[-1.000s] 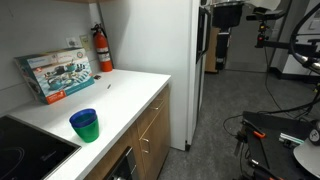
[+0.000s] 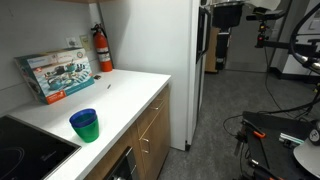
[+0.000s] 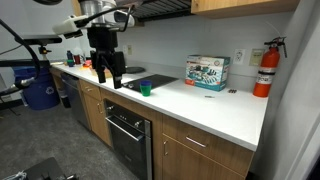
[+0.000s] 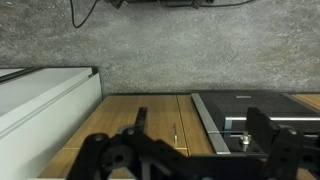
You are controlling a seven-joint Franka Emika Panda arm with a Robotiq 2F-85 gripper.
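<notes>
A green cup with a blue inside (image 2: pixel 85 127) stands upright on the white counter (image 2: pixel 122 98). In exterior view 2 the same cup (image 3: pixel 146 89) sits near the counter's front edge, past the cooktop. My gripper is open, its two black fingers wide apart with only floor and cabinet fronts visible beyond them. It points downward in front of the counter, away from the cup, as exterior view 2 shows. No cup appears in the wrist view.
A colourful box (image 3: pixel 207 72) leans at the back wall, with a red fire extinguisher (image 3: pixel 268 68) at the counter's far end. The black cooktop (image 2: pixel 30 150) lies beside the cup. An oven (image 3: pixel 129 137) is set below. Much of the counter right of the cup is clear.
</notes>
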